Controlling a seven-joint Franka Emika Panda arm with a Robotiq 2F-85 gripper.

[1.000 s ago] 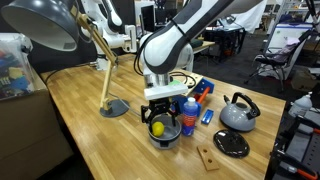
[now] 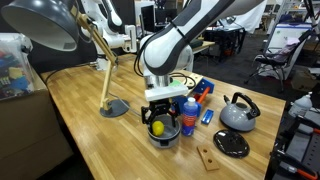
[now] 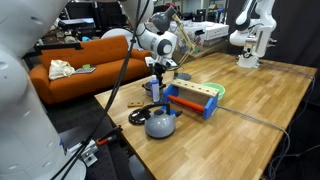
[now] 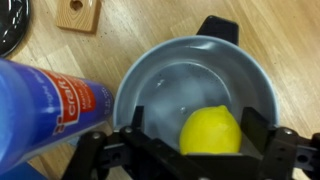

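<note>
In the wrist view, a grey pot (image 4: 158,84) with a black handle (image 4: 218,29) lies below my gripper. Inside it rests a round yellow object (image 4: 211,130), toward the near right of its floor. The two dark fingertips are spread wide apart, the left one (image 4: 137,118) and the right one (image 4: 257,127), with no contact on the yellow object visible. Exterior view 1 has the open gripper (image 2: 160,117) at the pot's (image 2: 165,141) mouth, the yellow object (image 2: 158,128) showing at its left side. How deep the fingers reach is hard to tell.
A blue bottle (image 2: 190,117) stands close to the pot's right side. Farther right are a grey kettle (image 2: 238,114), a black plate (image 2: 231,144) and a wooden block (image 2: 208,157). A lamp (image 2: 113,104) stands behind left. The table's left front (image 2: 110,145) is clear.
</note>
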